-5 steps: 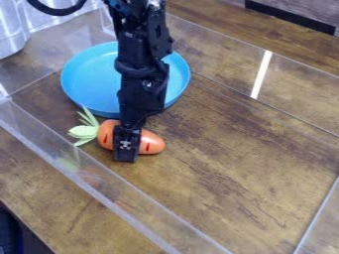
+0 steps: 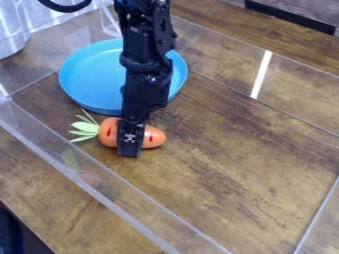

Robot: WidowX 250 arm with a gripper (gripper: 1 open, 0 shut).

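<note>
A toy carrot (image 2: 149, 136), orange with pale green leaves, lies on the wooden table just in front of a blue plate. My black gripper (image 2: 130, 139) is down over the carrot's middle, its fingertips against it. The dark shapes of the fingers hide part of the carrot, and whether they grip it is hard to see; the gripper looks open around it.
Bare wooden table (image 2: 239, 159) fills the right and front. Clear transparent edges run along the left and right. The plate sits behind the gripper, partly hidden by the arm.
The gripper and carrot have shifted very slightly; the plate appears a little further left. Otherwise little differs.
</note>
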